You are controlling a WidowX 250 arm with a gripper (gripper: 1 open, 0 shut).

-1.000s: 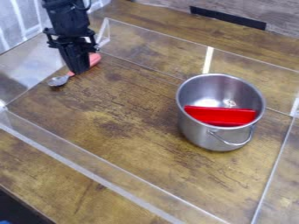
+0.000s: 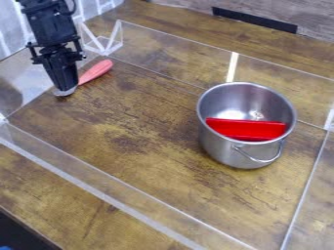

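My black gripper (image 2: 61,72) is low at the upper left, its fingertips over a pink-handled utensil (image 2: 94,71) lying at the clear tray edge. It looks shut; whether anything is between its fingers is hidden. A steel pot (image 2: 236,149) stands at the right, holding a red bar-shaped object (image 2: 245,129).
Clear plastic borders frame the wooden work surface (image 2: 144,156). The middle and lower middle of the surface are bare, between the gripper and the pot.
My gripper has moved left and a little lower, now covering the silver end of the pink utensil. The pot has not moved.
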